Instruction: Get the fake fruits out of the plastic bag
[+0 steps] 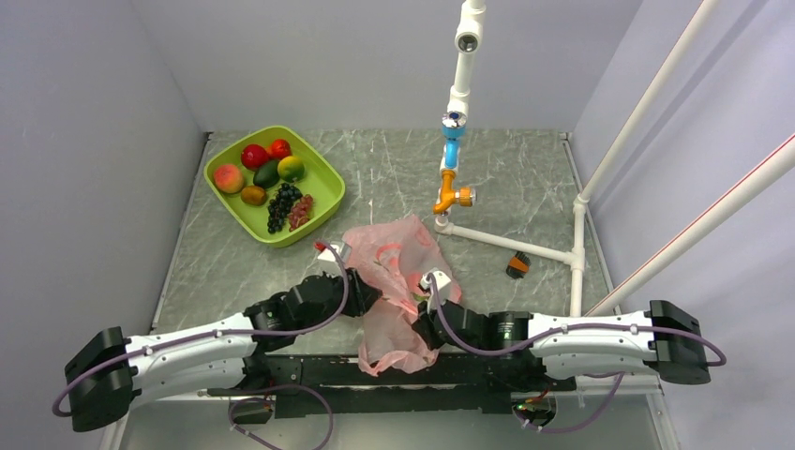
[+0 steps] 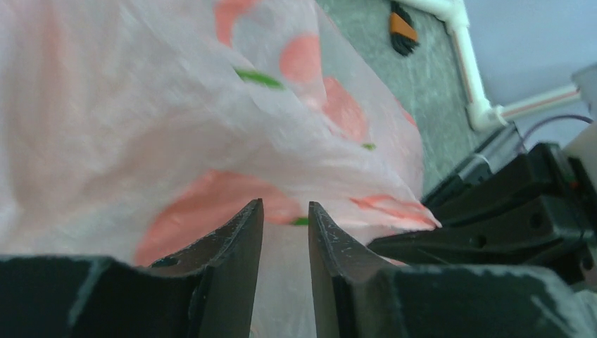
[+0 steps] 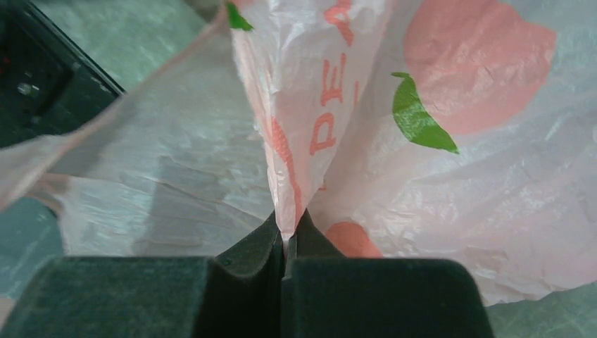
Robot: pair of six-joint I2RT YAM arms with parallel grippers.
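A thin pinkish-white plastic bag (image 1: 398,246) with red and green print lies crumpled at the front middle of the table. My right gripper is shut on a gathered fold of it, and the bag spreads out to both sides. At the bag's left edge is my left gripper, its fingers parted with a gap; the bag shows behind them, and nothing is visibly gripped. The fake fruits, among them a peach (image 1: 229,178), an avocado (image 1: 266,174) and black grapes (image 1: 282,206), lie in a green bowl (image 1: 330,202). I cannot make out any fruit inside the bag.
White pipes with an orange valve (image 1: 454,197) stand behind and right of the bag. A black and orange item (image 1: 517,264) lies on the right side. Bare grey marble table (image 1: 384,164) shows between the bowl and the pipes.
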